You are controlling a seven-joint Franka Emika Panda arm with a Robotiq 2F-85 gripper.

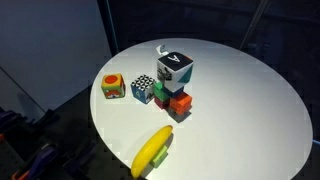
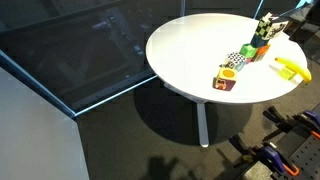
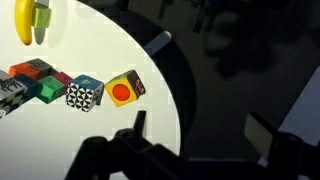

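Observation:
My gripper is open, its dark fingers far apart with nothing between them. In the wrist view it hangs near the table's edge, with dark floor below the gap. Nearest to it on the table sits a yellow cube with a red dot. Beside that cube stands a black-and-white patterned cube. A green cube and an orange-red cube are clustered farther along. Next to them a larger black-and-white box sits high in the cluster. A yellow banana lies apart, against a light green block.
All the objects are on a white round table. Its surface is bare to the right of the cluster in exterior view 1. Dark floor lies beyond the rim, and a table leg shows below it.

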